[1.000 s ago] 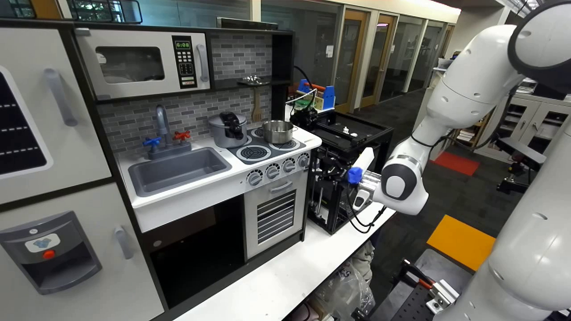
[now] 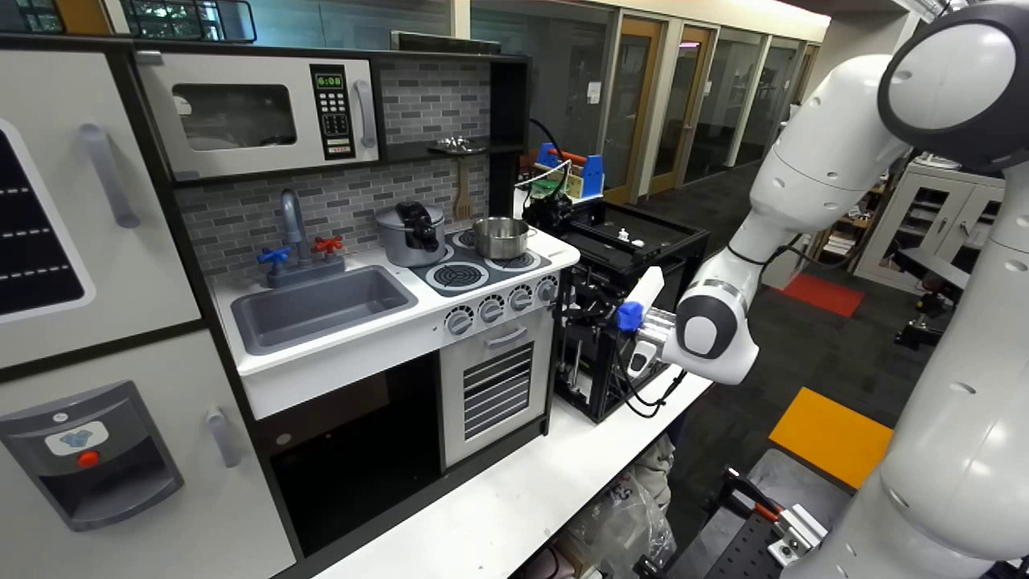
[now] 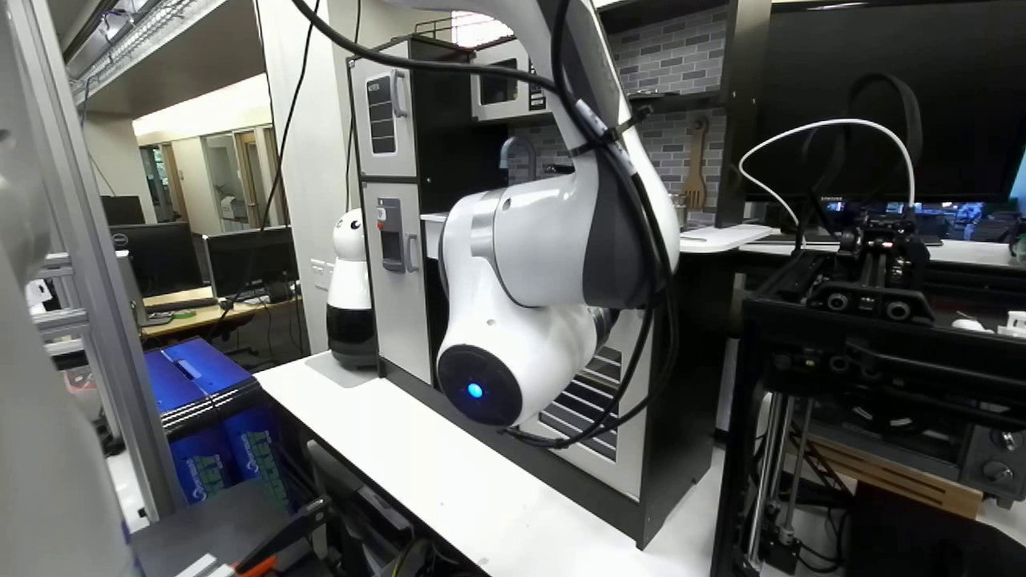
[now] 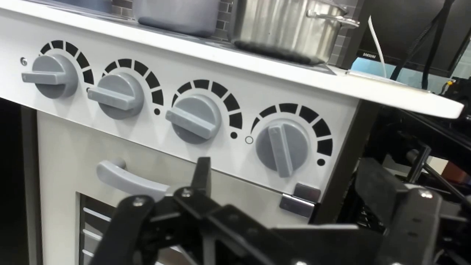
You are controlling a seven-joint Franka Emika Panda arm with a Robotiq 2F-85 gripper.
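In the wrist view my gripper stands open before the toy stove, its dark fingers spread wide with nothing between them. Ahead, between the fingers and beyond their tips, is the rightmost grey knob (image 4: 282, 148), its grip bar nearly upright. To its left are three more knobs: one (image 4: 194, 118) beside it, another (image 4: 118, 95), and the far left one (image 4: 53, 76), their bars lying closer to horizontal. An oven door handle (image 4: 132, 180) lies below them, partly behind the left finger. In exterior view 2 the arm hides the knobs and the gripper.
A steel pot (image 2: 501, 237) and a lidded grey pot (image 2: 411, 236) stand on the stovetop, left of its overhanging corner (image 4: 419, 99). The sink (image 2: 323, 307) is further left. A black-framed machine (image 3: 866, 317) crowds the stove's right side. White table (image 2: 482, 521) in front is clear.
The arm has moved left in exterior view 1, bringing the gripper a little closer to the stove. The kitchen and pots have not moved.
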